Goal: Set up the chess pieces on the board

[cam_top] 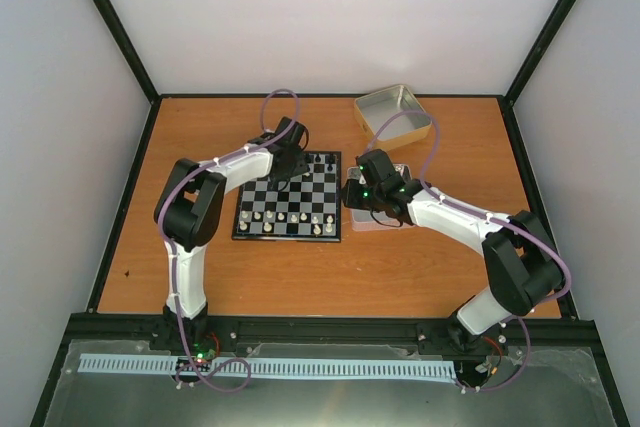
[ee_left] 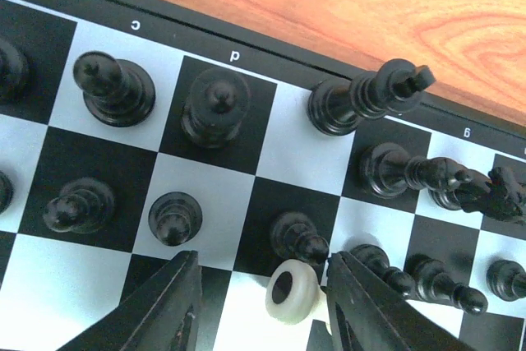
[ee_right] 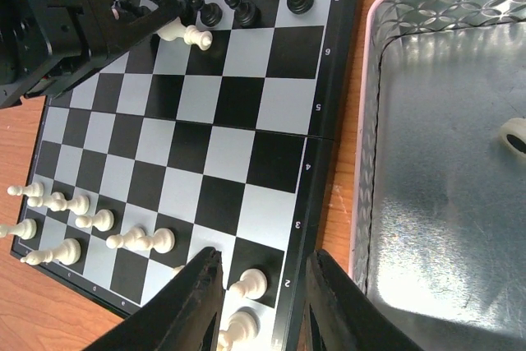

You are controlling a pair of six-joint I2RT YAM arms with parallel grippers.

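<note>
The chessboard (cam_top: 260,230) holds black pieces along its far rows and white pieces along the near rows. My left gripper hangs over the far part, fingers apart; between them a white piece (ee_left: 292,293) lies tilted among black pawns such as the pawn (ee_left: 174,219). Whether the fingers touch it I cannot tell. The same white piece (ee_right: 185,34) shows in the right wrist view. My right gripper is open over the board's right edge, above white pieces (ee_right: 251,285) near the corner.
A metal tray (ee_right: 427,203) beside the board's right side holds a pale piece (ee_right: 514,136). A second box (cam_top: 385,107) sits at the back right. Bare wood surrounds the board on the left and front.
</note>
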